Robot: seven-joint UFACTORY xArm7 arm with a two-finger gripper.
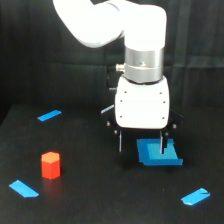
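My gripper (141,147) hangs below the white arm, right of centre. Its two thin fingers stand wide apart, open, and no object shows between them. The right finger overlaps a blue tray-like piece (175,155) in the picture; whether they touch cannot be told. A red-orange block (51,165) sits on the dark table at the left, well away from the gripper.
Flat blue strips lie on the dark table: one far left (49,115), one front left (23,188) and one front right (195,197). Between the red-orange block and the blue tray the table is clear.
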